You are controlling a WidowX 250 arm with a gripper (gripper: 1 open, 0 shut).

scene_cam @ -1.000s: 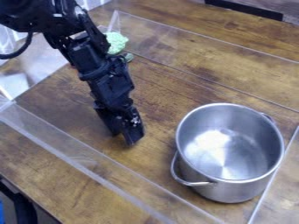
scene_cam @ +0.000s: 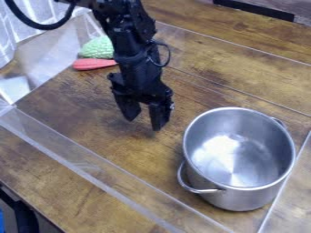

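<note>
My black gripper (scene_cam: 142,107) hangs over the wooden table in the upper middle, left of a steel pot (scene_cam: 238,157). Its fingers point down toward the bare wood; whether they are open or shut is hard to make out, and no object shows at them. Behind the arm at the left lie a green crumpled item (scene_cam: 97,50) and a red-pink item (scene_cam: 94,64), both partly hidden.
The wooden table (scene_cam: 85,146) is bare in front of the gripper and at the back right. Clear plastic walls run along the left and front. The pot, with side handles, fills the lower right.
The gripper has moved back and up from lower on the table, uncovering more of the green and red items behind it. The pot has not moved.
</note>
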